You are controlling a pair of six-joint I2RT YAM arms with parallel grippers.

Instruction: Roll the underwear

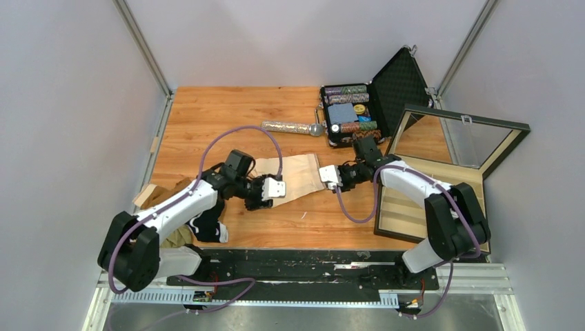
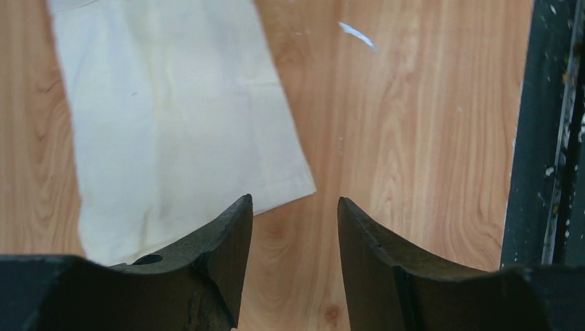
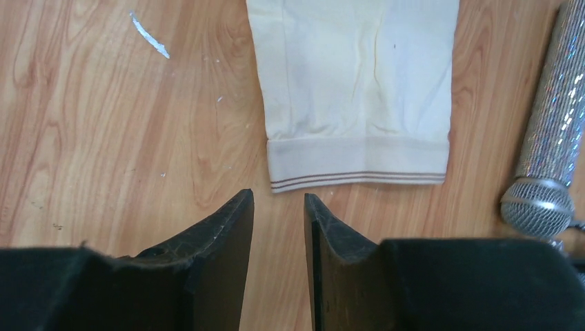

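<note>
A flat cream piece of underwear (image 1: 296, 176) lies mid-table, its striped waistband (image 3: 355, 162) toward the right side. My left gripper (image 1: 265, 200) is over its left part, open and empty; in the left wrist view the fingertips (image 2: 241, 210) stand apart just beside a corner of the fabric (image 2: 186, 138). My right gripper (image 1: 334, 183) is at the right end, open, its fingertips (image 3: 241, 203) just short of the waistband, nothing between them.
A sparkly microphone (image 1: 290, 127) lies behind the cloth, beside an open case (image 1: 341, 112) of chips. A glass-lidded box (image 1: 393, 227) stands right, piled clothes (image 1: 207, 224) front left. The front middle is clear.
</note>
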